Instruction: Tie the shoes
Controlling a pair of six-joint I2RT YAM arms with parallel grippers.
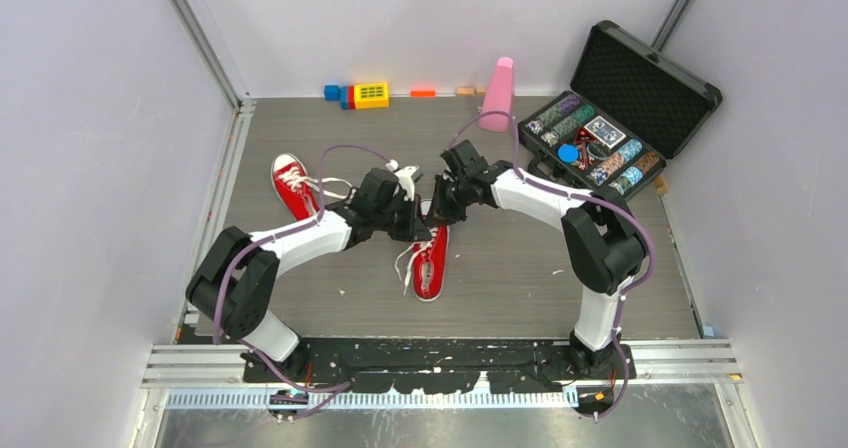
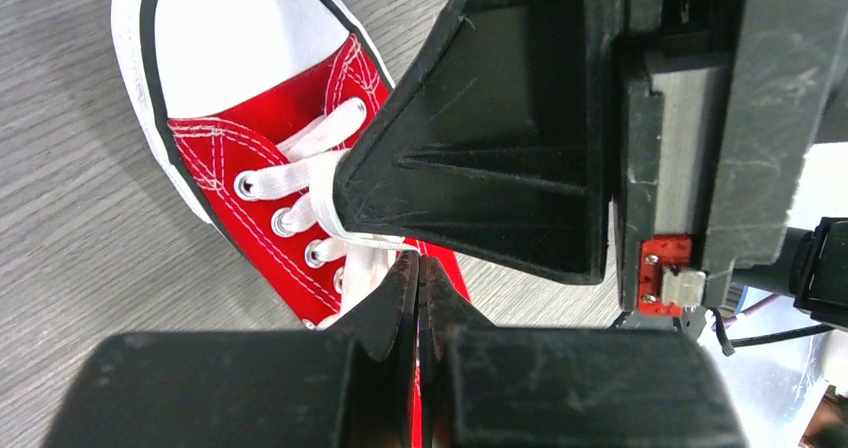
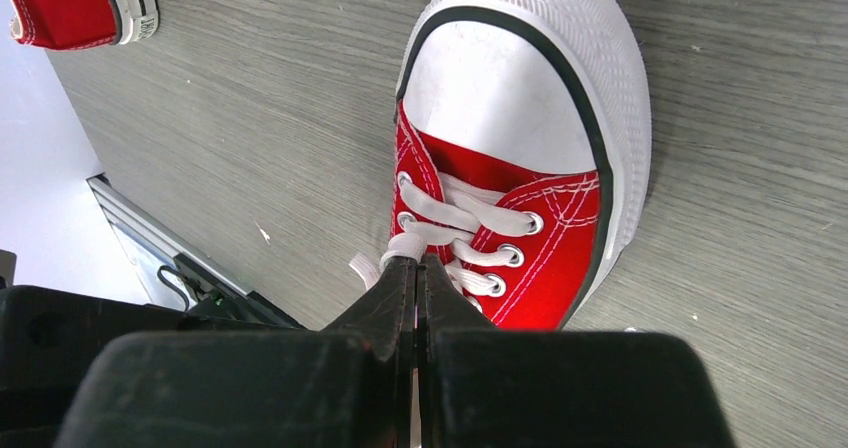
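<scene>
The red shoe (image 1: pixel 430 268) lies in the middle of the table, toe pointing to the back, under both grippers. Its white lace (image 2: pixel 325 193) curls around the finger of my right gripper (image 1: pixel 437 220). In the right wrist view, that lace (image 3: pixel 403 246) wraps the tips of the right gripper, which is shut with nothing visible between its fingers. My left gripper is shut, and the lace runs to its fingertips, seemingly pinched there. A loose lace strand (image 1: pixel 408 268) lies left of this shoe. The second red shoe (image 1: pixel 295 188) rests at the back left, its laces spread rightward.
Toy blocks (image 1: pixel 362 95) line the back edge, beside a pink cone-shaped object (image 1: pixel 497 93). At the back right stands an open black case (image 1: pixel 650 83) with chips and cards. The front of the table is free on both sides of the middle shoe.
</scene>
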